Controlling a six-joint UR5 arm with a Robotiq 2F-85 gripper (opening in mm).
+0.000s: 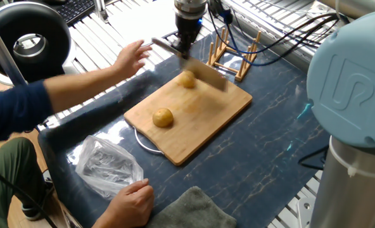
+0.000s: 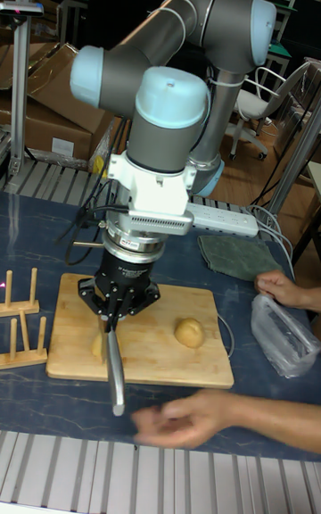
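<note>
My gripper points down over the far part of the wooden cutting board, shut on a cleaver. The cleaver has a wide blade, blurred in exterior view 1; its metal handle sticks out towards the person's side. Against the blade is one potato; whether it is stuck to the blade or rests on the board I cannot tell. A second potato sits on the board nearer the middle-left. In exterior view 3 that second potato lies to the right of the gripper.
A person's open hand is close to the cleaver's handle; the other hand is by a clear plastic bag. A wooden peg rack stands behind the board. A grey cloth lies in front. The dark tabletop right of the board is clear.
</note>
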